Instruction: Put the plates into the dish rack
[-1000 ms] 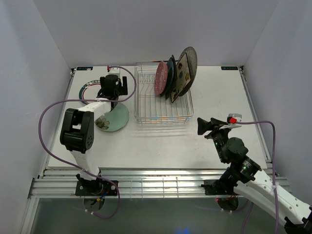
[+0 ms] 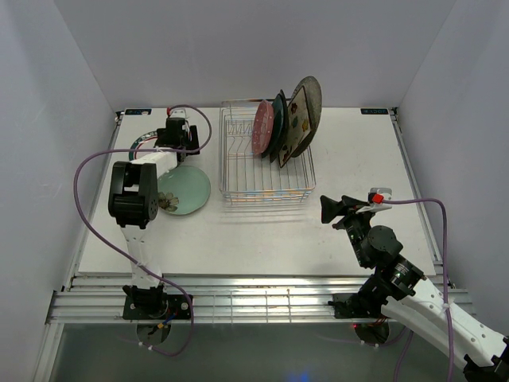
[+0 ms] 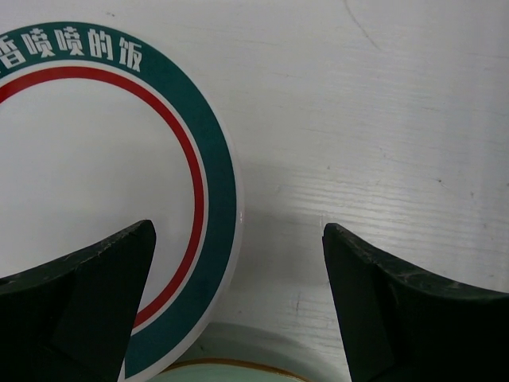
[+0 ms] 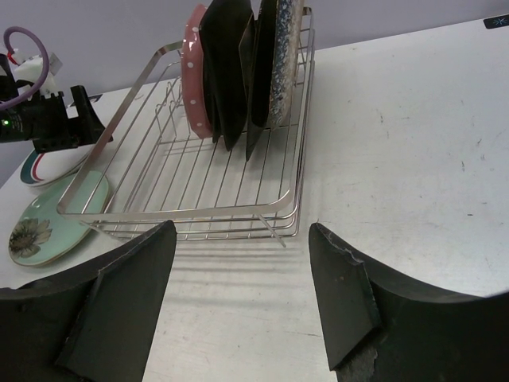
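Observation:
My left gripper [image 2: 176, 137] hangs open over the white plate with teal and red rings [image 3: 95, 143], its fingers either side of the plate's right edge in the left wrist view. A light green plate [image 2: 191, 191] with a flower lies nearer the front. The wire dish rack [image 2: 236, 178] holds several upright plates toward its right side, among them a pink dotted plate [image 2: 262, 127], dark ones and a speckled one. My right gripper [image 2: 340, 208] is right of the rack's front corner, its fingers apart with nothing between them.
The white table [image 2: 358, 151] is clear right of the rack and along the front. Walls enclose the sides and back. The rack's left section has free slots.
My left gripper has moved a little left and toward the back, onto the ringed plate's right side. The right arm shows no clear movement.

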